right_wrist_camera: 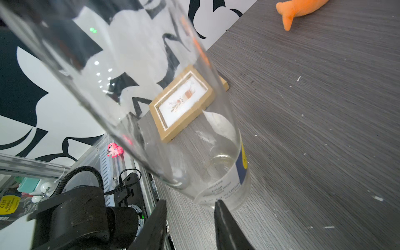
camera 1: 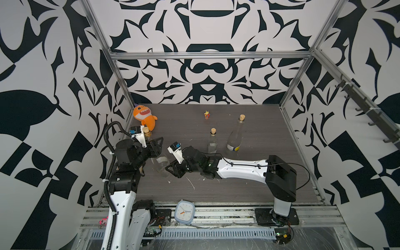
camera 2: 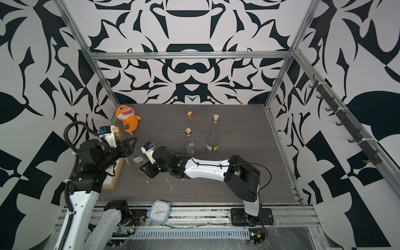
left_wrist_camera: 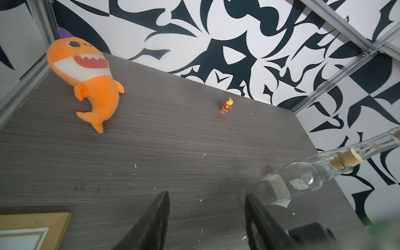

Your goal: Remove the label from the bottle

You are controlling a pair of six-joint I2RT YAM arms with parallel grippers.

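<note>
A clear corked bottle [camera 1: 158, 165] stands at the left of the table. The right wrist view shows its label [right_wrist_camera: 221, 188], white with blue and yellow, low on the glass; a white paper piece [right_wrist_camera: 220, 124] curls away from the side. My right gripper stands open close to the bottle's base, nothing seen between its fingers; contact with the glass cannot be told. My left gripper is open and empty, and in the top views it covers the bottle's middle. The left wrist view does not show this bottle.
A small corked bottle [camera 1: 212, 145] and a taller one [camera 1: 235, 140] stand to the right. An orange shark toy [camera 1: 144, 116] and a tiny figurine [camera 1: 207, 114] are at the back. A framed picture [camera 2: 109, 182] lies at the left edge. The back middle has the tiny figurine on it.
</note>
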